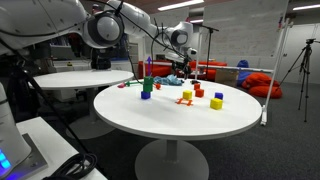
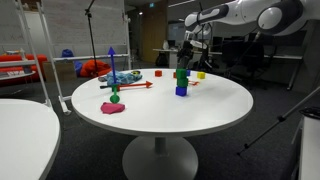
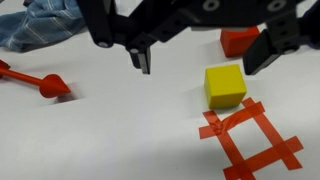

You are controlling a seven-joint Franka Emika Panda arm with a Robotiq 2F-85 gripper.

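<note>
My gripper stands open above the white table, its two fingers wide apart and nothing between them. Below and closer to the right finger, a yellow block (image 3: 225,86) sits at the upper corner of a red tape outline (image 3: 262,148). Just beyond it lies a red block (image 3: 238,41), partly covered by the right finger. In exterior view 1, the same yellow block (image 1: 187,94) shows beside the tape, with the arm reaching over the table's far side. A green block (image 1: 148,84) stands above a blue block (image 1: 146,95) toward the left.
A red arrow (image 3: 45,84) and a blue cloth (image 3: 42,25) lie left in the wrist view. Another yellow block (image 1: 216,103) and a blue block (image 1: 219,96) lie to the right. A pink cloth (image 2: 115,108) is near one edge. The table's front (image 1: 165,122) is clear.
</note>
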